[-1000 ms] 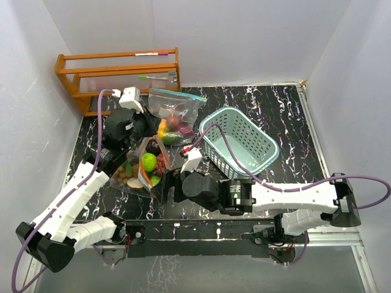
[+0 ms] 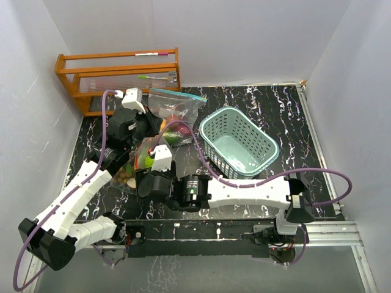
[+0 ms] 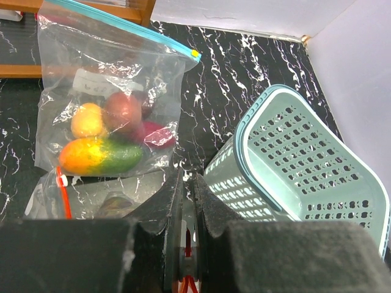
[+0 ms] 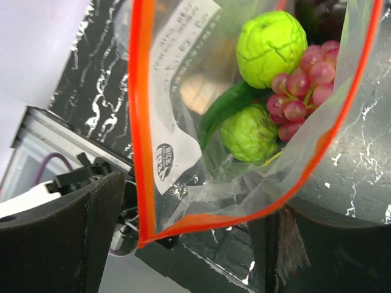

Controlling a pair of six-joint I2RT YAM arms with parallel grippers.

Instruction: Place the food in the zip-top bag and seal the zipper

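Note:
The open zip top bag (image 4: 174,116) has an orange-red zip edge. Inside it show green round vegetables (image 4: 269,49), pink grapes (image 4: 308,79), a green pepper and a dark round item. Shut on a red stretch of the bag's zip edge (image 3: 187,241) is my left gripper; in the top view it is at the bag's far end. My right gripper is part open at the near end, with the rim's near corner across the space between its fingers. In the top view the right arm covers much of the bag.
A second clear bag with a blue zip (image 3: 110,15) holds a mango and other fruit, behind the open bag. The pale green basket (image 2: 241,143) beside them is empty. A wooden rack (image 2: 116,70) stands at the back left. Free table lies right of the basket.
My right gripper has moved left across the bag's near end, covering more of it. The left arm has stayed almost still. The blue-zip bag and basket have not moved.

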